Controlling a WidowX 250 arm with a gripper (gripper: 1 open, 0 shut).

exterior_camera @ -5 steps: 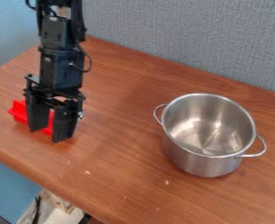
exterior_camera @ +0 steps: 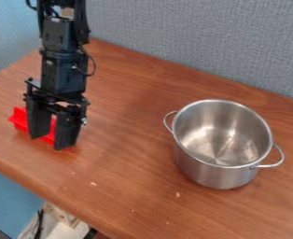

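My black gripper point(exterior_camera: 53, 128) is low over the left front of the wooden table, its two fingers pointing down around or just in front of a red object point(exterior_camera: 22, 119). The red object is partly hidden behind the fingers, so I cannot tell whether they grip it. A steel pot point(exterior_camera: 221, 166) with two side handles stands upright on the right side of the table, apart from the gripper.
The wooden table point(exterior_camera: 136, 196) is bare between the gripper and the pot and toward the back. A grey wall point(exterior_camera: 199, 37) runs behind it. The table's left edge lies just beyond the red object.
The gripper has shifted very slightly since a second ago; the pot has stayed where it was.
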